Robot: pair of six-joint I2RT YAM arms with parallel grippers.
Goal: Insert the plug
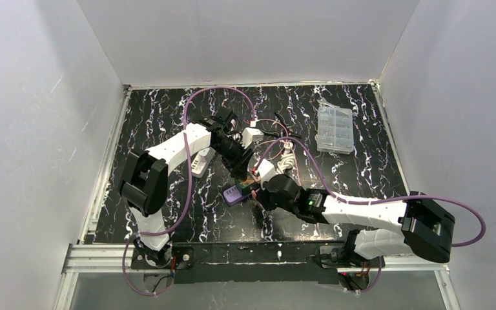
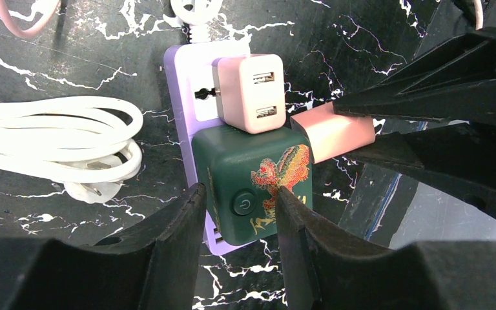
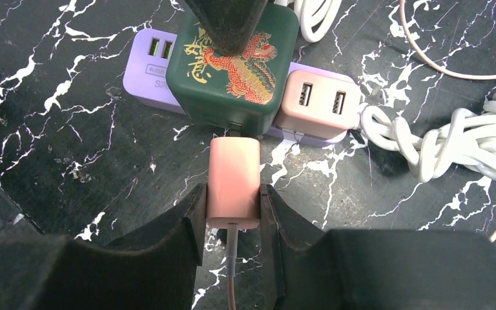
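A purple power strip carries a pink USB adapter and a green charger with a dragon print. My right gripper is shut on a pink plug with a cable trailing from it. The plug's far end is at the green charger's side, by a dark connector; how deep it sits is hidden. My left gripper is over the green charger, fingers apart, its tips at or against the casing; whether they grip it cannot be told.
Coiled white cables lie beside the strip. A clear compartment box stands at the back right. A white power strip lies under the left arm. Purple cables loop over both arms, and a pink one lies on the table.
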